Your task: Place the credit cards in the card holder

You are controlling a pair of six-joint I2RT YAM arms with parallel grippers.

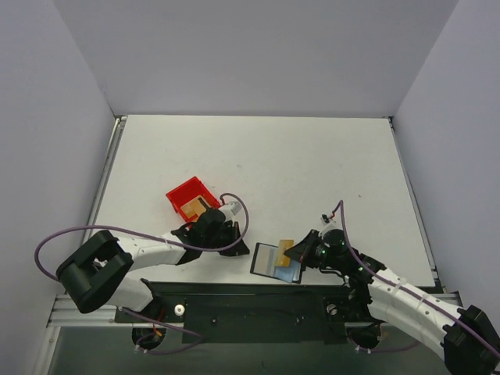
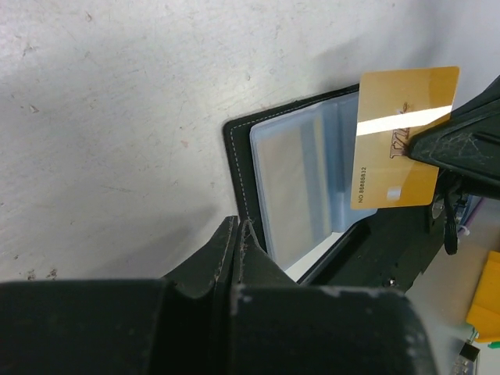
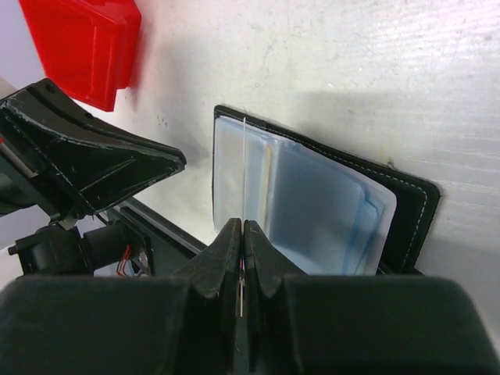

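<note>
My right gripper is shut on a gold card; the right wrist view shows the card edge-on as a thin line between the fingertips. It stands above the card holder (image 1: 265, 258), which lies open at the table's front edge. The holder has a dark stitched border and clear sleeves (image 3: 312, 199). Left of the holder, my left gripper is shut, and nothing shows between its fingers. Whether the card touches a sleeve, I cannot tell.
A red box (image 1: 190, 190) with more gold cards (image 1: 193, 208) in it sits on the left side of the table, behind my left arm. The back and right of the tabletop (image 1: 312, 172) are clear.
</note>
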